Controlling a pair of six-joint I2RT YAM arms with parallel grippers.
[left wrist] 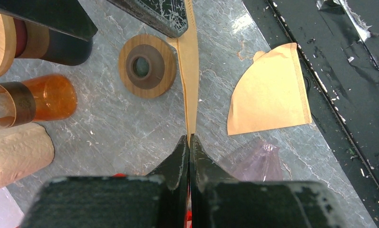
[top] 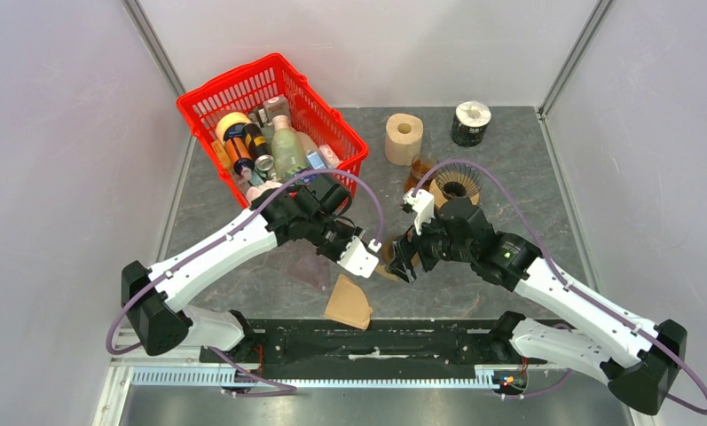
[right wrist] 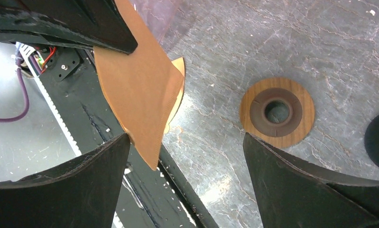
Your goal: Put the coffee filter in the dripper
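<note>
A tan paper coffee filter [right wrist: 140, 85] hangs from my left gripper, which is shut on its edge. Its far end reaches my right gripper, which is open. One right finger [right wrist: 97, 175] is close against the filter's lower edge; nothing is clamped there. On the grey floor below, apart from the filter, lies a wooden disc [left wrist: 169, 78] with a brown collar and central hole. Farther back in the top view stands a dark ribbed wire cone [top: 457, 177] with a wood ring. Which of these is the dripper I cannot tell.
A second flat filter [left wrist: 273, 92] lies near the front edge beside a clear plastic bag [left wrist: 261, 161]. Behind the arms stand a paper roll [top: 403, 139], an amber glass [top: 420, 170] and a black canister [top: 469, 124]. A full red basket [top: 336, 133] occupies the back left.
</note>
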